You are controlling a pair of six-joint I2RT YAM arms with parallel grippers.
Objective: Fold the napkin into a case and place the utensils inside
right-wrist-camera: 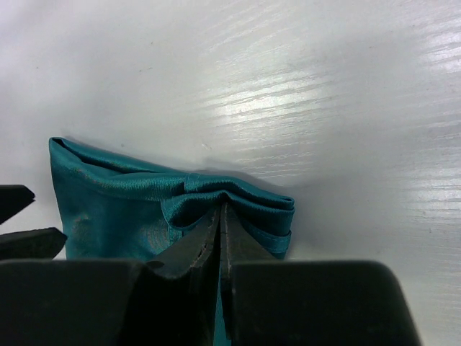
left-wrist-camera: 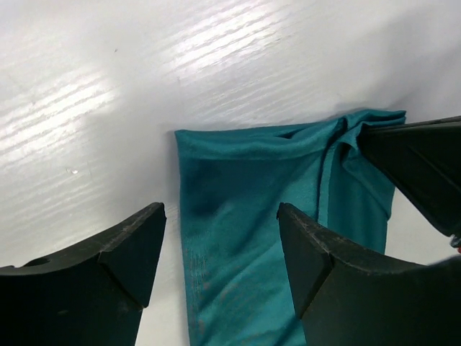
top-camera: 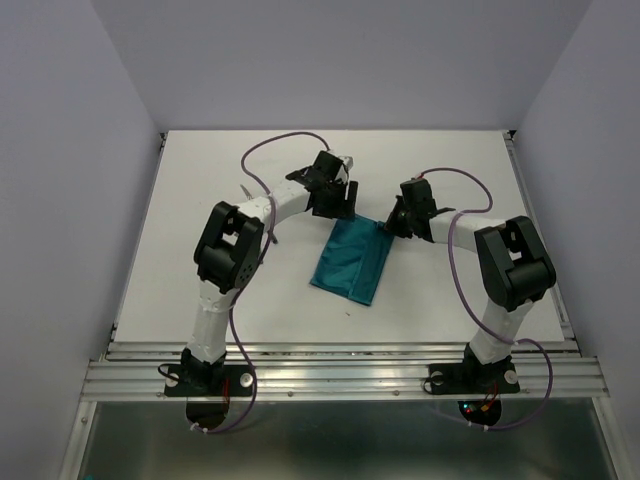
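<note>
A teal napkin (top-camera: 348, 262) lies folded on the white table, its top edge bunched into a fold (right-wrist-camera: 122, 176). My right gripper (top-camera: 393, 227) is shut on the napkin at its top right corner (right-wrist-camera: 219, 209). My left gripper (top-camera: 340, 210) stands open over the top left part of the napkin (left-wrist-camera: 238, 209), with the cloth visible below and between its fingers. In the top view, pale utensils lie left of the napkin, mostly hidden under the left arm.
The white table (top-camera: 200, 170) is bare behind both grippers and at the front right. Both arms come in from the front edge.
</note>
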